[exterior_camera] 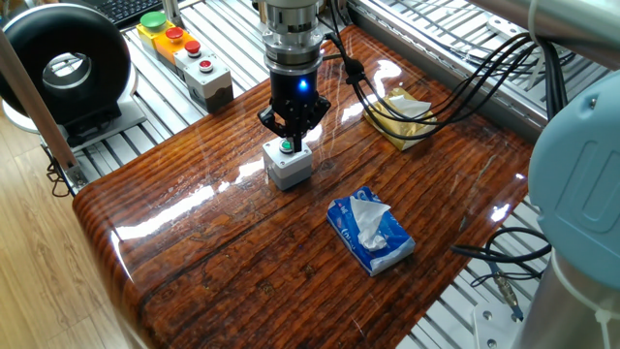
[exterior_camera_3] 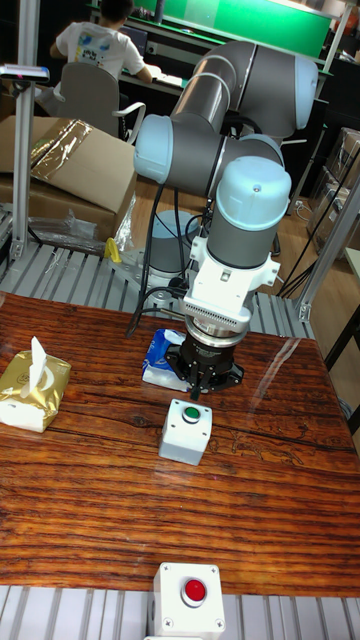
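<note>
A small grey-white box (exterior_camera: pixel 288 167) with a green button (exterior_camera: pixel 286 146) on top stands on the glossy wooden table. My gripper (exterior_camera: pixel 296 147) points straight down over it, its fingers drawn together and nothing showing between them. The tips are close beside the green button, toward the robot's base side. In one exterior view the same button box (exterior_camera_3: pixel 185 443) sits just in front of the gripper (exterior_camera_3: pixel 197 390), and the green button (exterior_camera_3: pixel 192 413) is fully in sight. Whether the fingertips touch the box top I cannot tell.
A blue tissue pack (exterior_camera: pixel 371 231) and a gold tissue pack (exterior_camera: pixel 399 120) lie on the table. Black cables (exterior_camera: pixel 465 97) hang over the gold one. Beyond the table edge stand red-button boxes (exterior_camera: pixel 205 81). The table's left part is clear.
</note>
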